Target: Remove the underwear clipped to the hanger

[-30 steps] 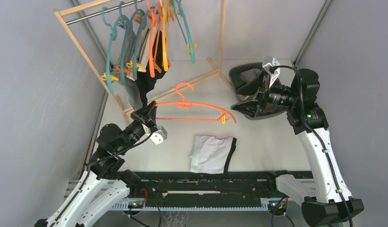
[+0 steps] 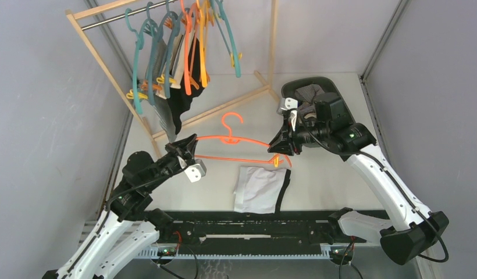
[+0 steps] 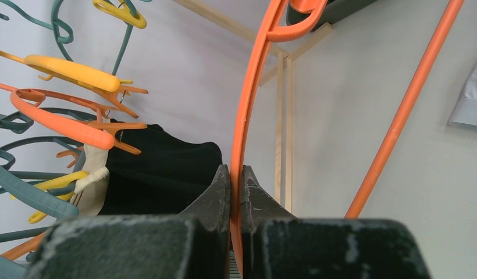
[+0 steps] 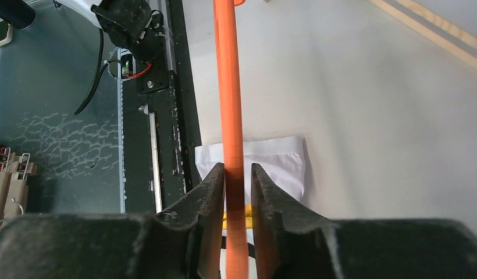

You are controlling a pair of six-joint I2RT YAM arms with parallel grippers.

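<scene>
An orange hanger (image 2: 248, 140) is held above the table, with no cloth hanging from it. My left gripper (image 2: 193, 142) is shut on its left end; in the left wrist view the fingers (image 3: 216, 195) press on both sides of the orange bar (image 3: 246, 110). At the hanger's right shoulder, my right gripper (image 2: 272, 149) straddles the bar (image 4: 230, 104), part open, with a gap showing beside one finger (image 4: 268, 195). A yellow clip (image 2: 276, 161) sits near that end. Flat on the table below lies the white underwear (image 2: 258, 190) with a dark edge.
At the upper left, a wooden rack (image 2: 102, 63) carries several hangers, some with clothes such as a black garment (image 2: 181, 104). A dark basket (image 2: 289, 87) with cloth in it stands behind my right arm. Bare table surrounds the white underwear.
My right gripper has come leftward from over the basket to the hanger's right shoulder, and its fingers have narrowed around the bar. The left gripper and hanger have shifted slightly toward the front.
</scene>
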